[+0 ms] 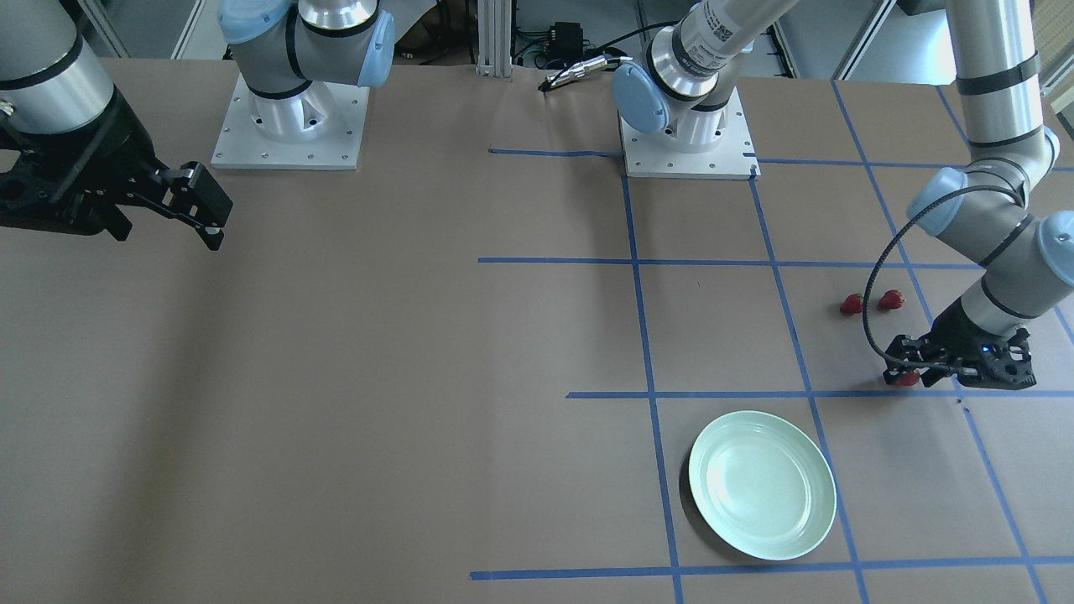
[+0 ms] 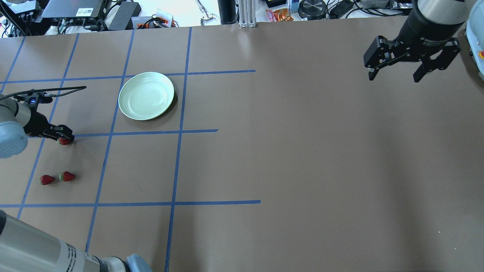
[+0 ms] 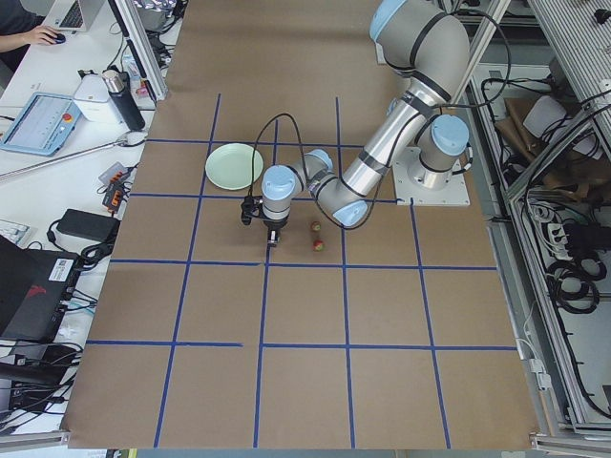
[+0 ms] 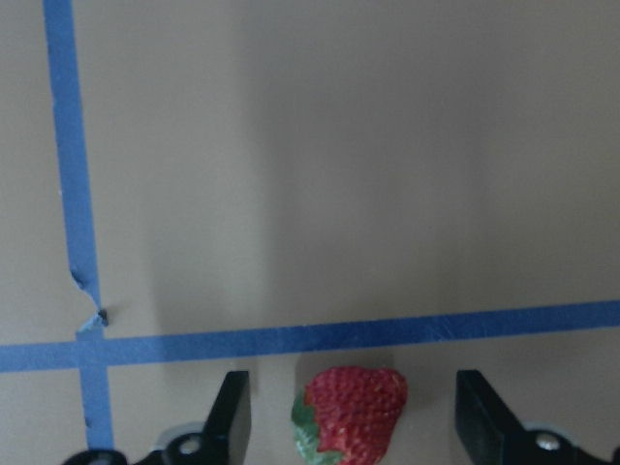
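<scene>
My gripper is low over the tiled table at the right in the front view, open, its fingers on either side of a strawberry (image 4: 354,412) lying just beside a blue tape line. In the top view this strawberry (image 2: 64,141) is partly under the black gripper body. Two other strawberries (image 1: 852,305) (image 2: 67,176) lie a little apart from it, towards the back in the front view. A pale green plate (image 1: 761,483) rests in front of the gripper in the front view, empty.
Another arm with a black gripper (image 2: 410,56) hangs at the far side. Further arm bases (image 1: 685,161) stand at the back edge. The middle of the table (image 2: 317,158) is bare.
</scene>
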